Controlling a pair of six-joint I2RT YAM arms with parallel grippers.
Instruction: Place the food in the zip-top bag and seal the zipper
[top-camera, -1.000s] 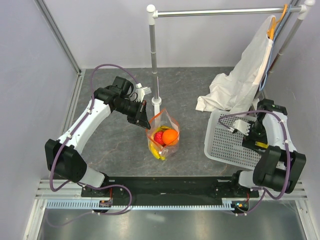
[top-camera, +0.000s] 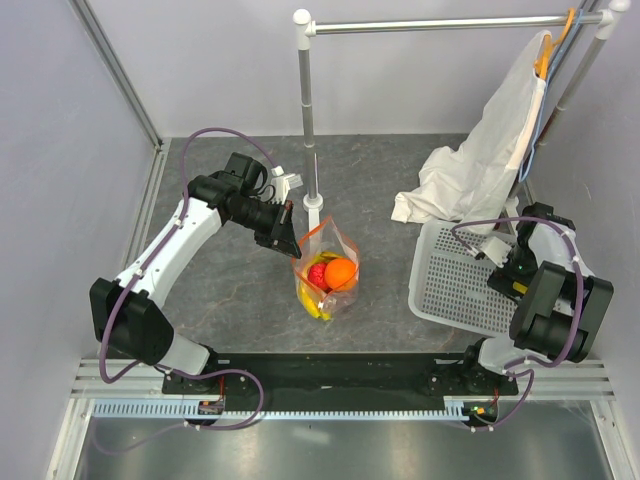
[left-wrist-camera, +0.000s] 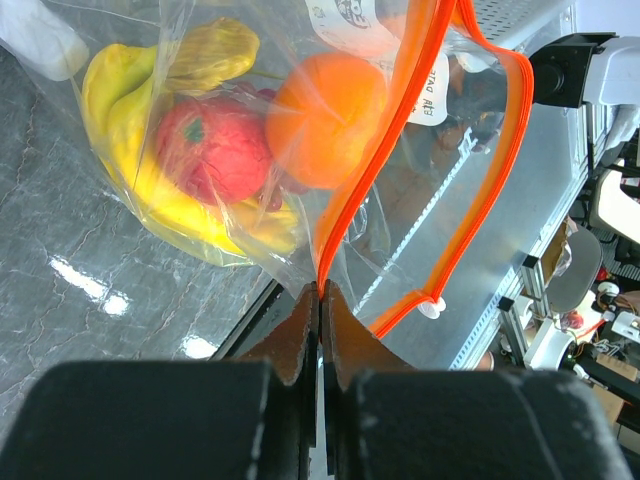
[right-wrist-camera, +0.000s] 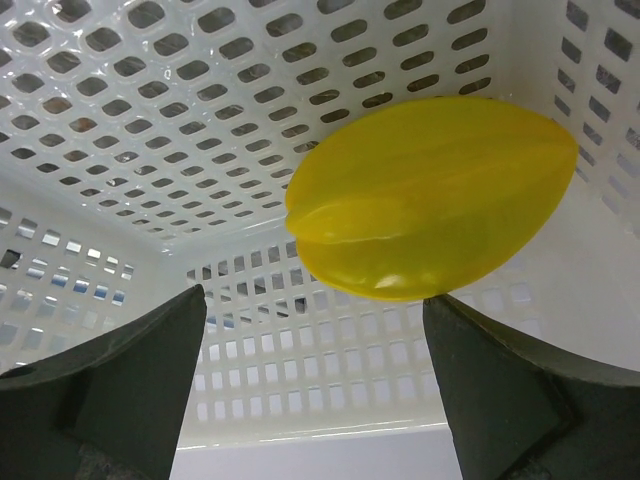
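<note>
The clear bag with orange zipper (left-wrist-camera: 392, 120) stands open mid-table, holding bananas (left-wrist-camera: 130, 140), a red fruit (left-wrist-camera: 210, 148) and an orange (top-camera: 340, 275). My left gripper is shut at the bag's rim; whether the film is between its fingertips is unclear. In the white basket (top-camera: 440, 290) at the right lies a yellow fruit (right-wrist-camera: 430, 195), apparently a starfruit. My right gripper is open over it, inside the basket, the fingers on either side below the fruit in the right wrist view.
A white cloth (top-camera: 440, 180) hangs from the rack (top-camera: 440, 25) behind the basket and spreads onto the table. The grey table (top-camera: 210, 300) is bare around the bag, up to the front edge.
My right arm has shifted slightly right and down into the basket's right side, over the yellow fruit. The left arm and bag look unchanged.
</note>
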